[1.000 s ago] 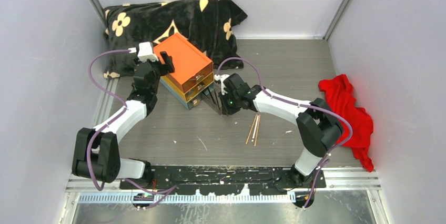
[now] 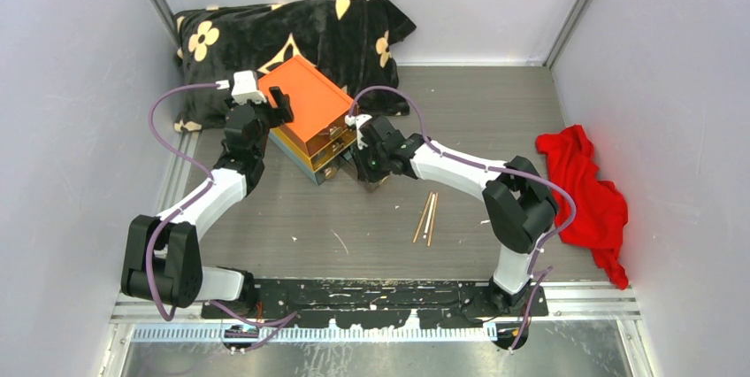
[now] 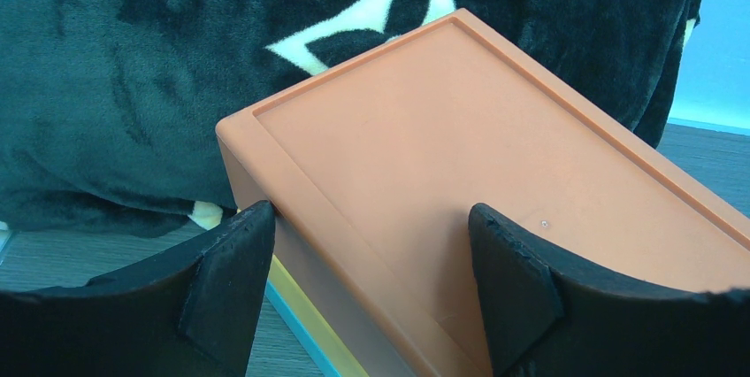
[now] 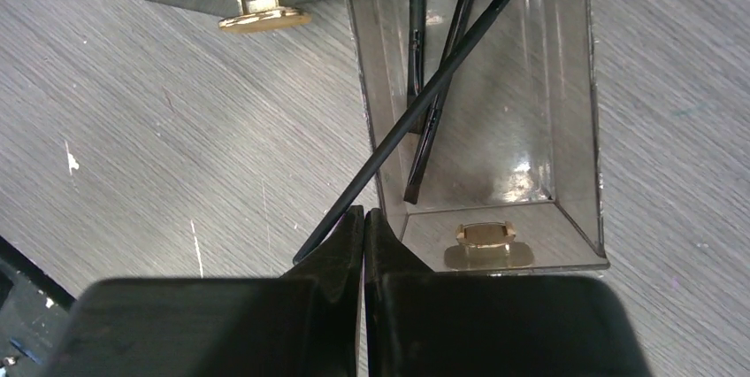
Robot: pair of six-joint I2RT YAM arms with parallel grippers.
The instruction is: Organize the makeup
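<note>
My left gripper is shut on the orange makeup organizer, its fingers across the top's left edge. My right gripper is shut at the near left rim of the pulled-out clear drawer, beside a long dark brush that lies slanted over that rim; what exactly is between the tips is unclear. Shorter dark brushes lie inside the drawer. The drawer sits out from the lower tier, next to a gold knob. Several light wooden sticks lie on the floor in the top view.
A dark flowered blanket lies behind the organizer. A red cloth is at the far right. The floor at the front centre and back right is mostly clear.
My right gripper has moved left and slightly up in the top view, over the drawer. The left arm has not moved.
</note>
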